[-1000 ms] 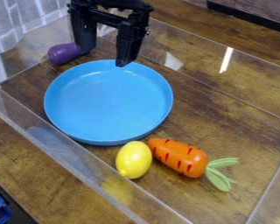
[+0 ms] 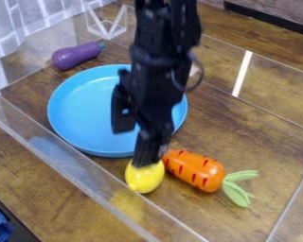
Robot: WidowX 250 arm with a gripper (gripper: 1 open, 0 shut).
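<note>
My black gripper (image 2: 144, 142) hangs low in the middle of the view, open, with its fingertips just above the yellow lemon-like object (image 2: 145, 179). An orange toy carrot (image 2: 199, 171) with green leaves lies to the right of the yellow object. A blue plate (image 2: 79, 113) sits behind them, partly hidden by the arm. Whether the fingers touch the yellow object is unclear.
A purple eggplant (image 2: 76, 56) lies at the back left. A clear plastic edge runs along the left and front. The wooden surface (image 2: 256, 123) at the right is bare.
My gripper has come down and forward from the back of the scene, over the plate, to just above the yellow object. The objects appear where they were.
</note>
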